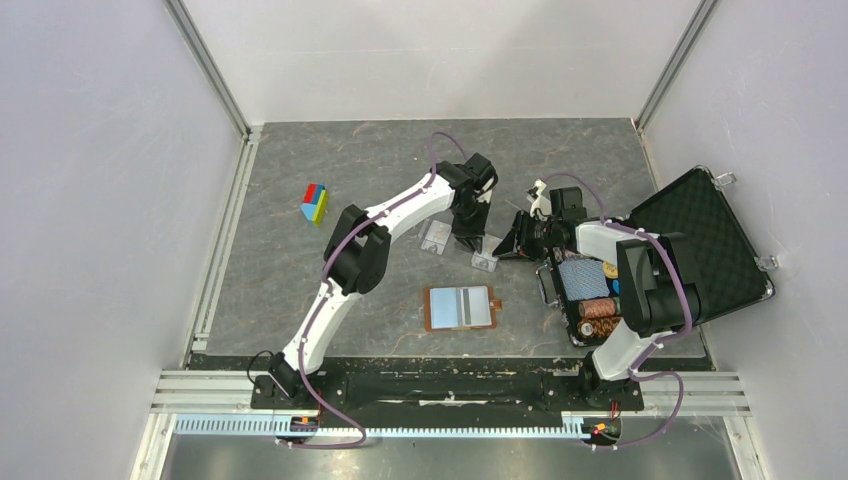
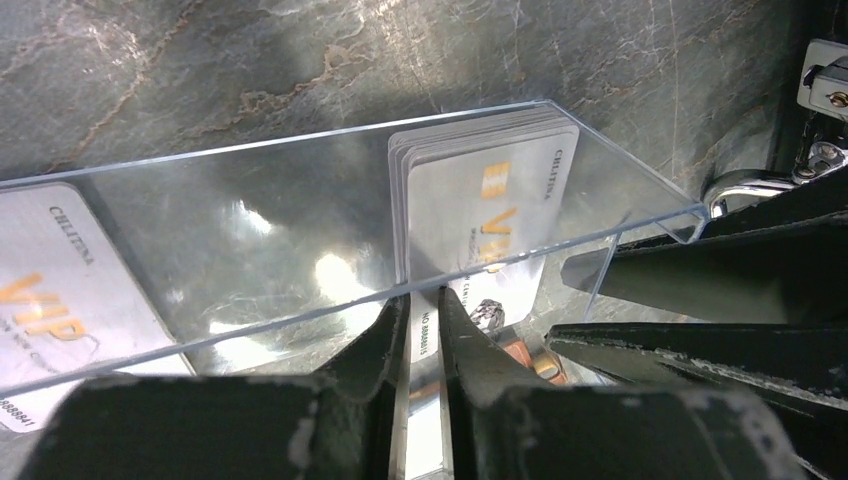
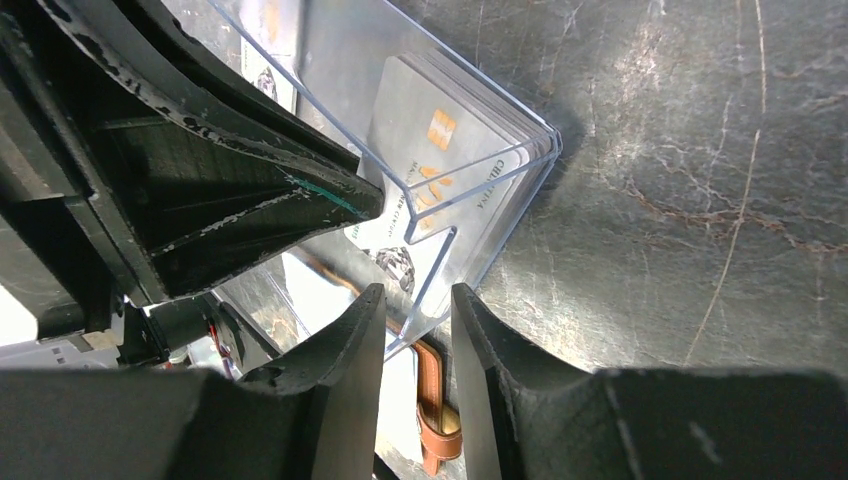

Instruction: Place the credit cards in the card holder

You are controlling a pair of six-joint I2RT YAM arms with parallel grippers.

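Observation:
Stacks of white VIP cards (image 2: 490,190) lie at the right end of a long clear box; another card (image 2: 60,280) lies at its left end. Over the front edge of the right stack, my left gripper is slightly open, a narrow gap between its fingers. My right gripper stands open by the box's right corner, its fingers either side of the clear wall in its wrist view; contact cannot be told. Toward the front lies the flat, brown-edged card holder (image 1: 428,308) with clear and pale panels.
An open black case (image 1: 700,250) filled with several items stands at the right, close to the right arm. A coloured block (image 1: 314,203) sits far left. Bare grey table surrounds the card holder's left and front.

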